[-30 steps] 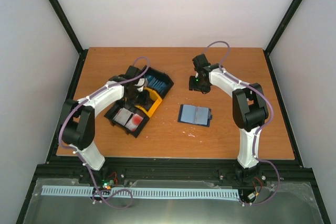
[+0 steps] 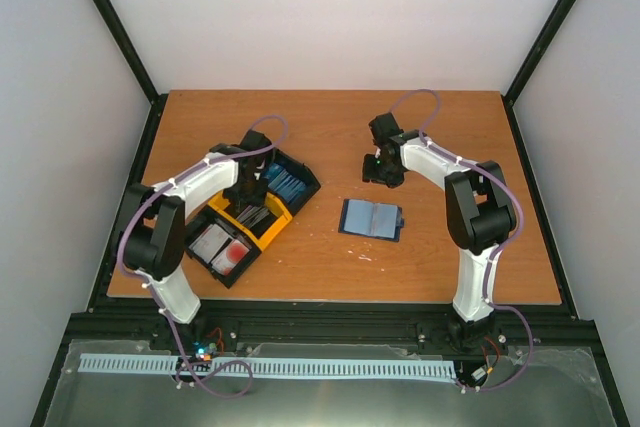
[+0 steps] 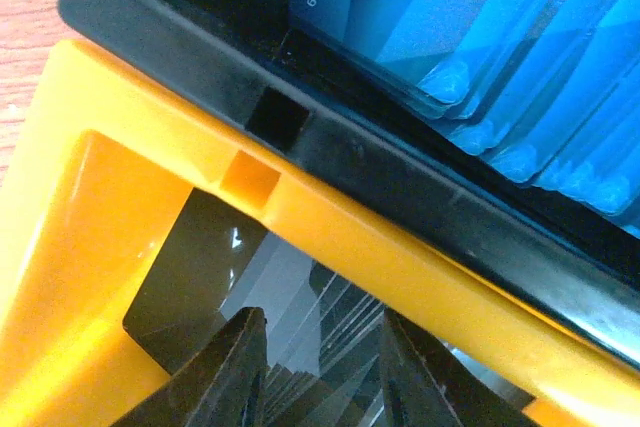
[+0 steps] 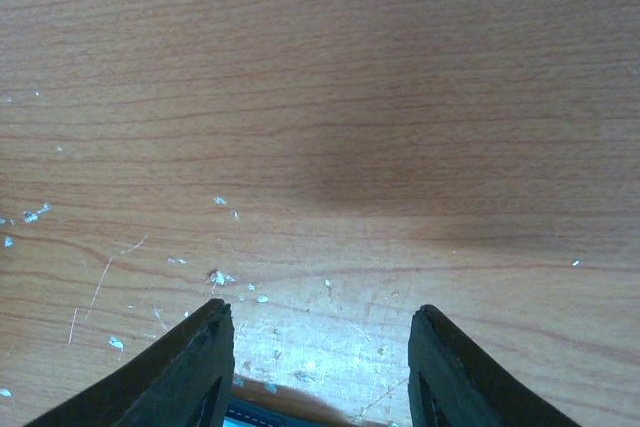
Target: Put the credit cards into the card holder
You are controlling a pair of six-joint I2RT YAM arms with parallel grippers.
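The card holder [image 2: 370, 218] lies spread open on the table in the top view, pale blue inside with a dark rim. Its dark edge [image 4: 262, 414] just shows at the bottom of the right wrist view. Dark and grey cards [image 3: 300, 297] lean in a yellow bin [image 3: 110, 182]. Over them, my left gripper is open, its fingers apart near the bin's wall; whether they touch a card cannot be told. My right gripper is open and empty above bare table, just beyond the holder.
Joined to the yellow bin are two black bins: one with blue cards [image 3: 480, 42] behind, one with white and red cards [image 2: 216, 246] in front. Bare table separates the bins from the holder, and the table's back stretch is clear.
The joined bins have shifted left and toward the front edge. My left gripper has moved slightly left. My right gripper has come slightly toward the holder.
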